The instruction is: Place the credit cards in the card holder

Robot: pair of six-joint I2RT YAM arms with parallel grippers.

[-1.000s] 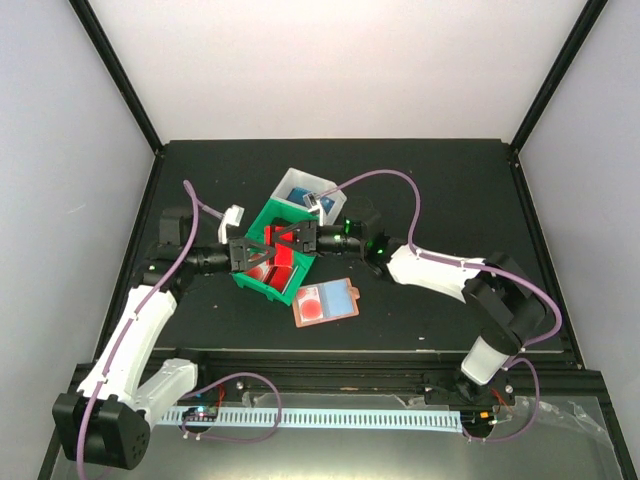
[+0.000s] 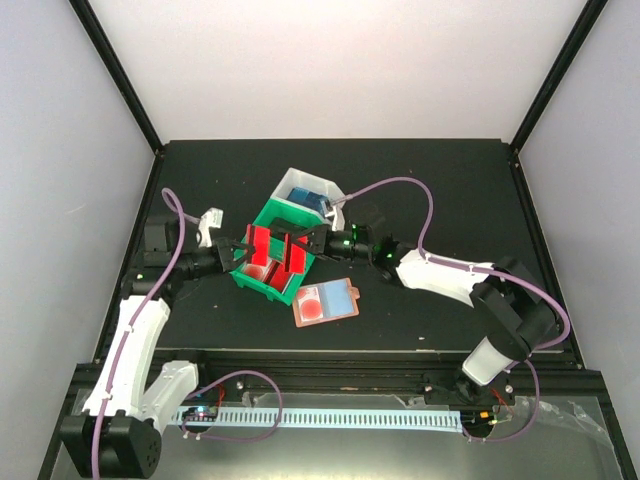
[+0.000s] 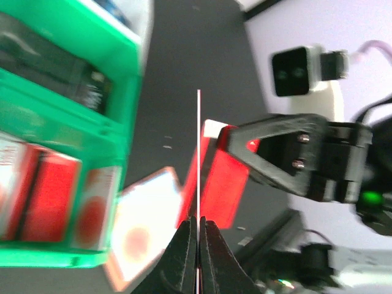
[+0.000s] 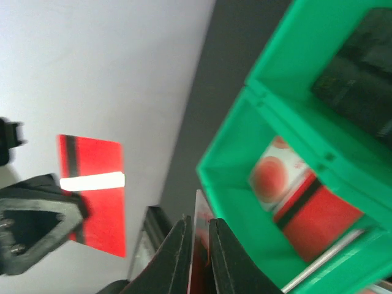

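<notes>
In the top view my left gripper (image 2: 250, 250) and right gripper (image 2: 292, 243) hang over the green bin (image 2: 240, 275), a gap between them. A red card (image 2: 261, 240) is in the left gripper; the left wrist view shows it as a thin upright edge between the shut fingers. Another red card (image 2: 301, 257) is in the right gripper. From the left wrist, this right-hand card (image 3: 225, 188) shows red with a dark stripe. On the table beside the bin lies the card holder (image 2: 340, 300), brown with a blue panel and a white-and-red card in it.
More red and white cards (image 4: 321, 223) lie inside the bin's front compartment, with a dark object (image 4: 361, 76) in the other. A clear tray (image 2: 320, 186) with blue items adjoins the bin behind. The table to the right is free.
Both grippers were together at one red stack. Now they have separated, the left drawn away leftward with a red card and the right slightly rightward with another.
</notes>
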